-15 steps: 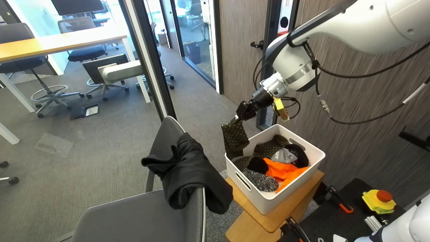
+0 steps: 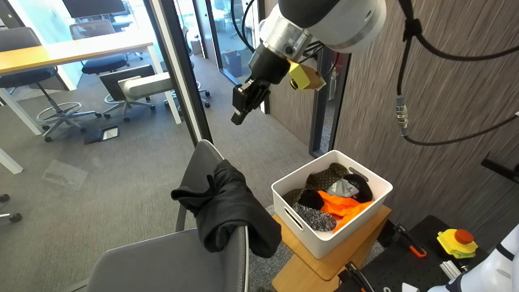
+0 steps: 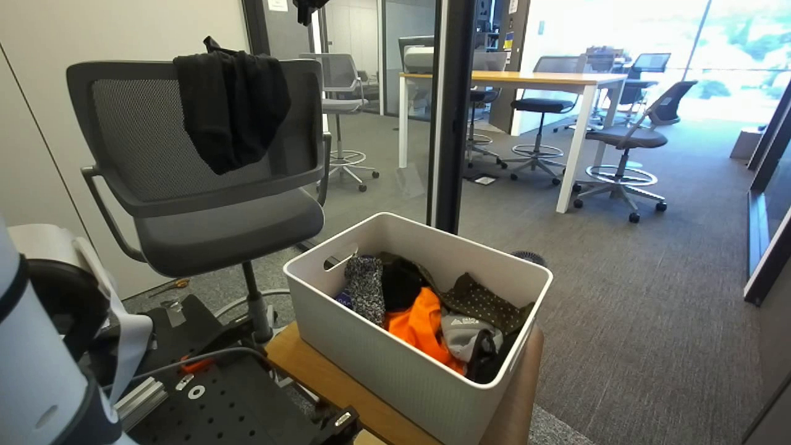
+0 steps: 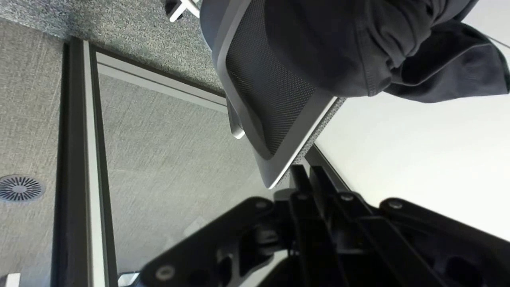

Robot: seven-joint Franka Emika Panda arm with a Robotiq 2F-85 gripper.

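High above the gray chair's back, my gripper [image 2: 238, 117] is shut, and no cloth hangs from it. In the wrist view the gripper has its fingers close together with nothing visible between them. A black garment [image 2: 233, 207] drapes over the chair back [image 3: 126, 133], below the gripper and apart from it. To the right, the white basket [image 2: 314, 248] holds dark dotted cloth [image 2: 326, 179], a bright orange cloth [image 2: 340, 204], a speckled gray piece [image 2: 315, 217], a light gray item [image 2: 342, 189] and black pieces.
The basket stands on a small wooden stand [image 2: 323, 265]. A dark glass-wall frame post [image 2: 182, 73] rises behind the chair. The black robot table [image 3: 245, 408] is nearby, with a red stop button [image 2: 463, 236]. Open carpet lies beyond the basket.
My gripper has risen and moved left, away from the basket. The dotted cloth that hung from it over the basket's edge no longer hangs there. The black garment has stayed put.
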